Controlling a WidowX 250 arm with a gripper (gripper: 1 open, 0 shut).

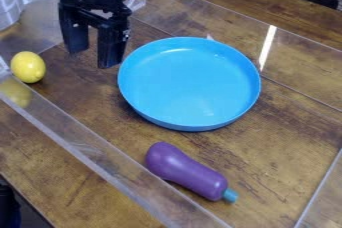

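Note:
My black gripper [94, 34] hangs over the wooden table at the upper left, its two fingers pointing down and apart with nothing visible between them. It is left of and above a blue plate [189, 82]. A yellow lemon-like object [28, 67] lies at the left, below and left of the gripper. A purple eggplant-like object [185, 169] with a teal tip lies at the front, below the plate.
A clear plastic wall [94, 153] runs diagonally along the lower left, and another edge shows at the lower right. The table [287, 92] is bare to the right of the plate and at the back.

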